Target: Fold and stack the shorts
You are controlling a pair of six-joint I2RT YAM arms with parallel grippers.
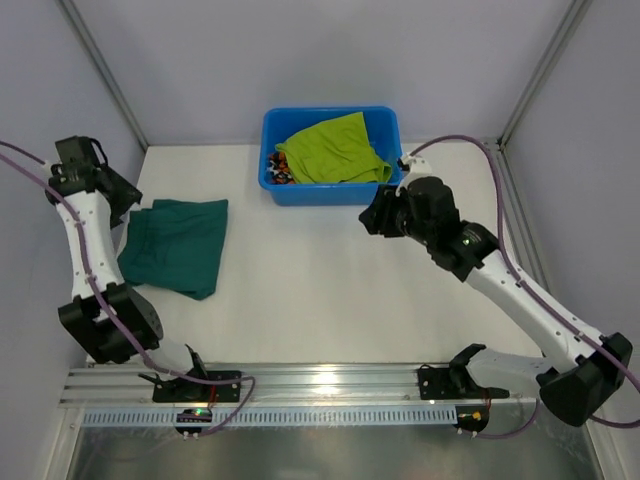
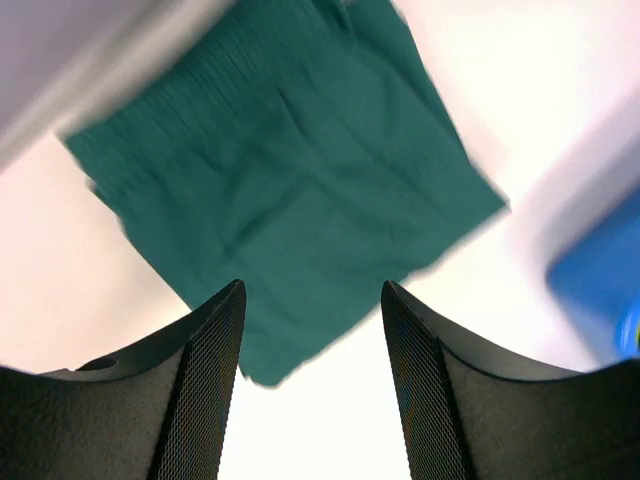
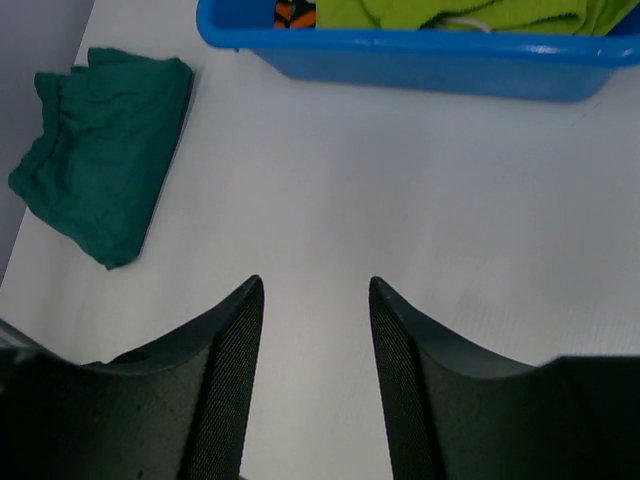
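Folded dark green shorts point(image 1: 180, 245) lie flat at the table's left, filling much of the left wrist view point(image 2: 300, 190). My left gripper point(image 1: 125, 200) hangs above their left edge, open, its fingers empty. My right gripper point(image 1: 380, 220) is raised right of centre, in front of the box, open with nothing between its fingers. A blue box point(image 1: 330, 197) at the back holds lime green shorts point(image 1: 335, 150) and some multicoloured cloth point(image 1: 280, 170).
The middle and right of the white table point(image 1: 300, 290) are bare. Walls and metal rails border the table on the sides and front.
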